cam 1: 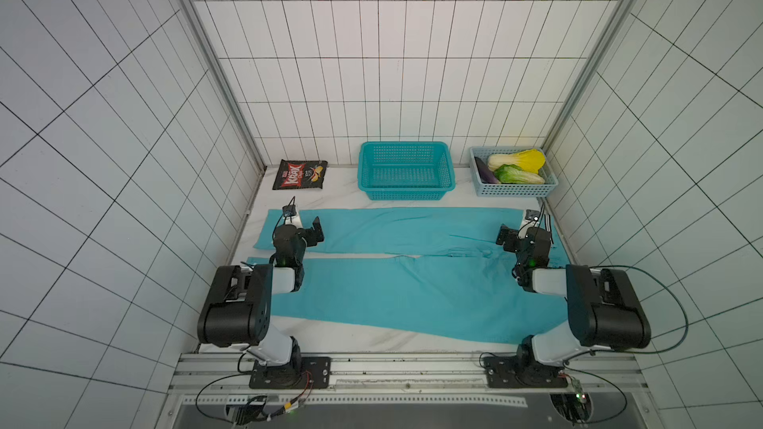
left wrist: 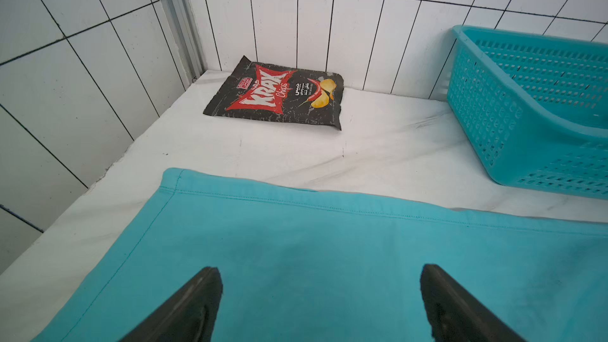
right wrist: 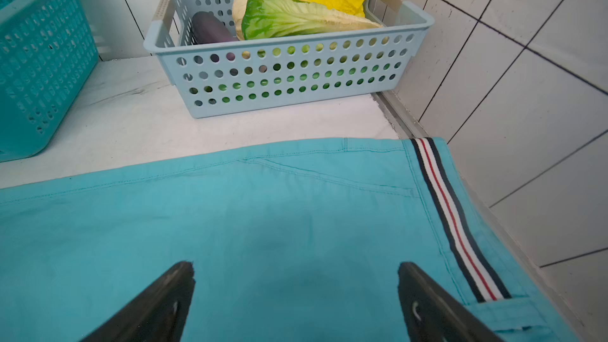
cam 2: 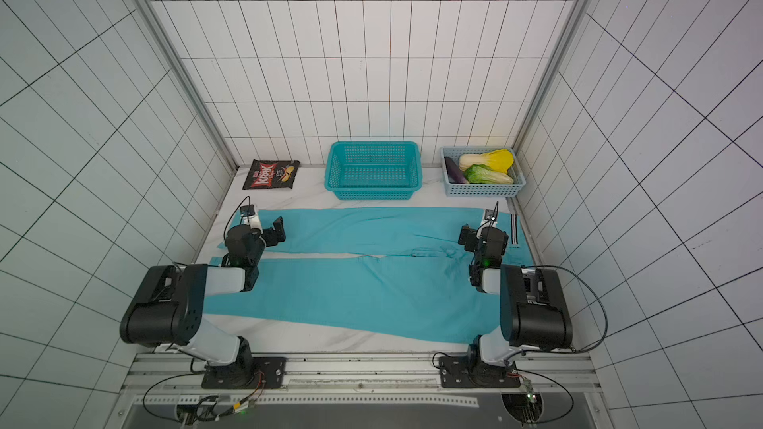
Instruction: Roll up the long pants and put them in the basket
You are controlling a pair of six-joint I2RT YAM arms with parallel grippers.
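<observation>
Turquoise long pants [cam 1: 445, 290] lie flat across the table, both legs stretching to the left with a narrow strip of white table between them. The waist, with a dark, white and red striped band [right wrist: 457, 221], is at the right. Over the left ends of the legs is my left gripper [cam 1: 312, 232], its fingers [left wrist: 190, 304] wide apart with only cloth visible below. My right gripper [cam 1: 508, 236] stands open above the waist part, nothing between its fingers. Both arms hide bits of the pants' left and right sides in the top views.
Behind the pants stand an empty teal basket [cam 1: 406, 193] and a light-blue basket [cam 1: 515, 190] holding an eggplant, a cabbage and a yellow vegetable. A black chips bag [cam 1: 299, 174] lies at the back left. Tiled walls bound the table at back and sides.
</observation>
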